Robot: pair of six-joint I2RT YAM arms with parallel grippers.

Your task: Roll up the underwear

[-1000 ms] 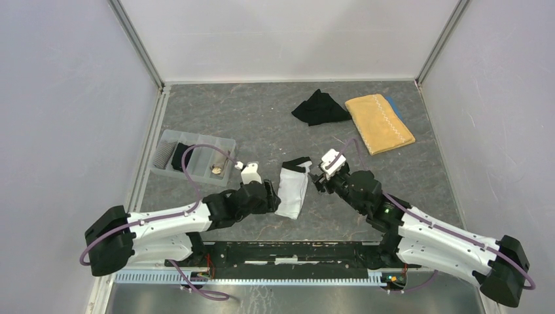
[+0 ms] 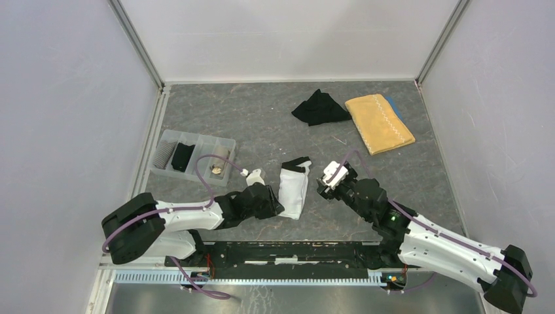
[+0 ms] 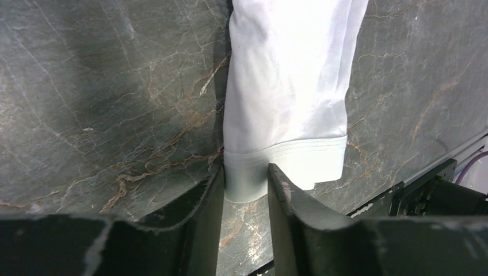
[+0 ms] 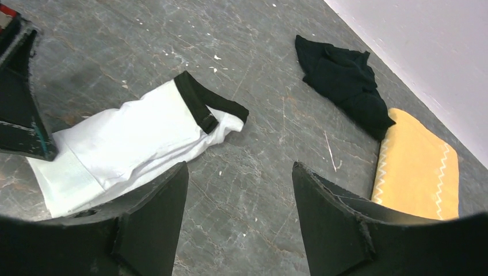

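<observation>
The white underwear with a black band [image 2: 293, 190] lies folded lengthwise on the grey marbled table, between my arms. In the left wrist view its hemmed white end [image 3: 305, 161] is at my left gripper, whose fingertips are part open, low at the corner of that end with white cloth between them. Whether they grip it I cannot tell. My right gripper stands open above the table, right of the underwear, nothing between its fingers; the black band [image 4: 193, 98] is at the far end in that view.
A clear divided box [image 2: 193, 139] with rolled cloth items stands at the left. A black cloth [image 2: 320, 108] and a folded yellow cloth [image 2: 381, 124] lie at the back right. Walls surround the table; its middle is otherwise clear.
My left gripper has moved slightly right and toward the front, onto the underwear's near end. My right gripper has shifted slightly right. The cloths look unchanged.
</observation>
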